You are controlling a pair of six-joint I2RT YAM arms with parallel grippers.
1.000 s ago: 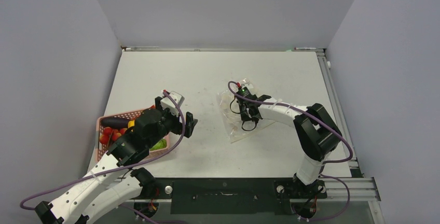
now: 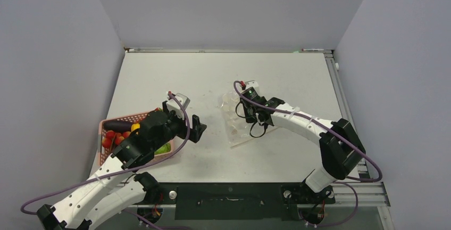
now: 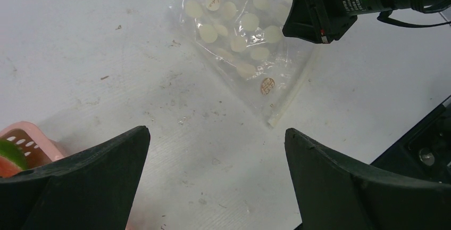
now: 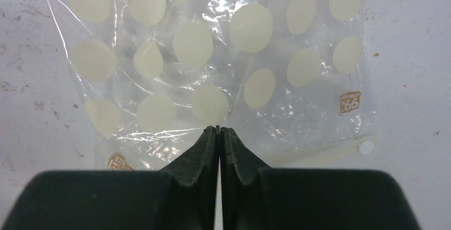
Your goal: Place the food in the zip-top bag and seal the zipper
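Note:
A clear zip top bag (image 2: pixel 232 126) with pale dots lies flat around the table's middle. Seen from the right wrist, its zipper strip (image 4: pixel 319 154) carries a white round slider (image 4: pixel 366 147) at one end. My right gripper is shut on the bag's film close to that strip. The left gripper stands wide open over bare table, nothing between its fingers. The food sits in a pink basket (image 2: pixel 126 117) at the left: an eggplant (image 2: pixel 119 126), red tomatoes (image 2: pixel 107 142) and a green vegetable (image 2: pixel 164 148). No food shows inside the bag.
My left arm covers part of the basket. Bare table (image 2: pixel 208 158) lies between basket and bag, and the back of the table is clear. Grey walls (image 2: pixel 393 81) stand at the sides.
The bag's front corner has shifted slightly left and toward the table's front, along with the right gripper. The right arm's elbow has swung outward to the right. The left arm has barely moved.

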